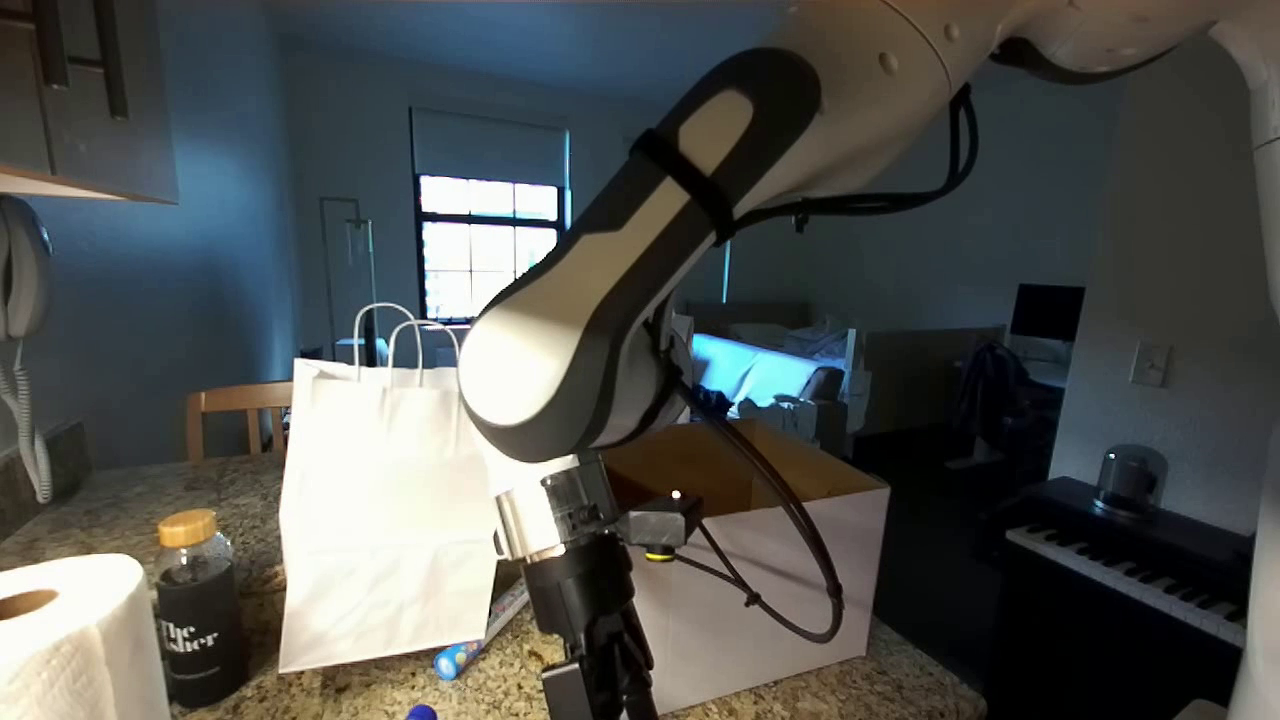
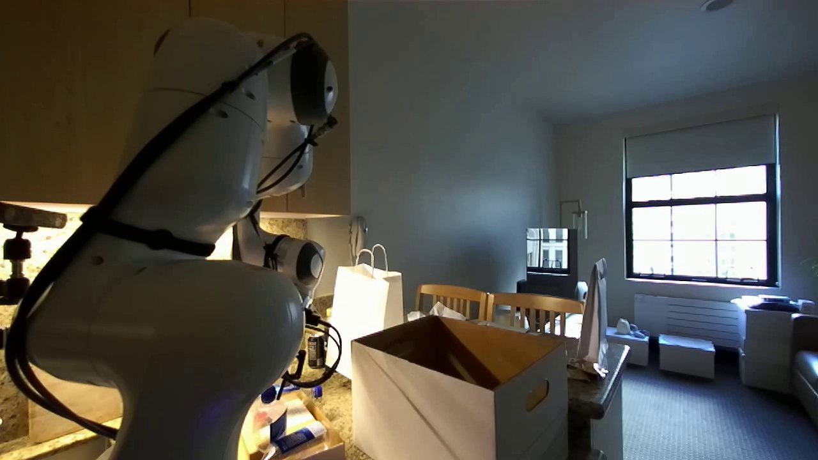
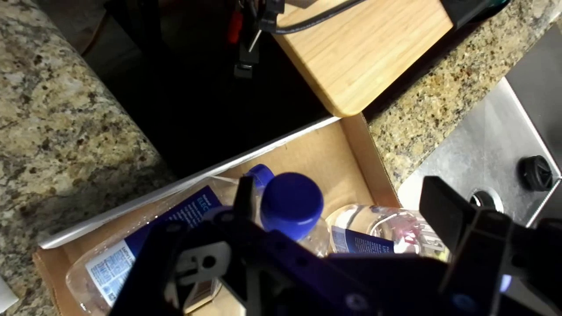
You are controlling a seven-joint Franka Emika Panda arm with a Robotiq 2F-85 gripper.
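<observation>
In the wrist view my gripper is open, its two black fingers wide apart. An upright bottle's blue cap [image 3: 292, 202] shows between them, nearer the left finger; nothing is gripped. The body of that bottle is mostly hidden by the gripper. A clear bottle with a dark blue label [image 3: 174, 218] lies to the left, and another clear bottle [image 3: 369, 231] lies to the right. All are in a shallow cardboard tray [image 3: 316, 152]. In exterior view 1 my gripper [image 1: 606, 696] points down at the bottom edge, its fingertips cut off.
A tall open white box [image 1: 756, 600] stands beside the arm, with a white paper bag [image 1: 384, 516] to its left. A dark bottle [image 1: 198, 624] and a paper towel roll [image 1: 84, 648] occupy the counter's left. A wooden board [image 3: 369, 52] and metal sink [image 3: 474, 152] border the tray.
</observation>
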